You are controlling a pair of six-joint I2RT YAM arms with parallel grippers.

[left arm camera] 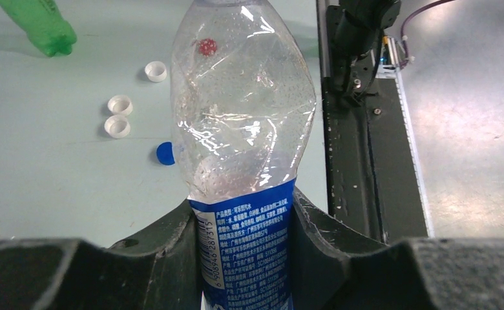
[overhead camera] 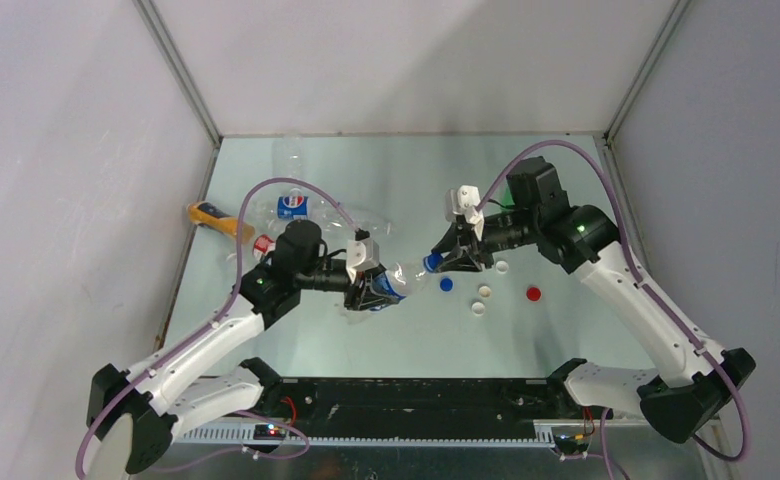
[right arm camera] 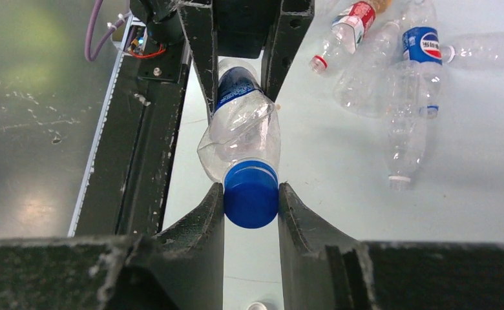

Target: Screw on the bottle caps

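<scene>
A crumpled clear bottle with a blue label [left arm camera: 243, 239] is gripped by my left gripper [overhead camera: 371, 292], shut round its labelled part. At the bottle's other end, my right gripper [overhead camera: 436, 260] is shut on a blue cap [right arm camera: 251, 194], which sits at the mouth; whether it is threaded on cannot be told. Loose caps lie on the table: white ones [left arm camera: 118, 126], a blue one [overhead camera: 446, 284] and a red one [overhead camera: 533, 293].
Several bottles lie at the left back, among them a Pepsi bottle [overhead camera: 292, 206] and an orange-filled one [overhead camera: 221, 221]. A green bottle [left arm camera: 46, 29] lies toward the right back. The front table area [overhead camera: 356, 350] is clear.
</scene>
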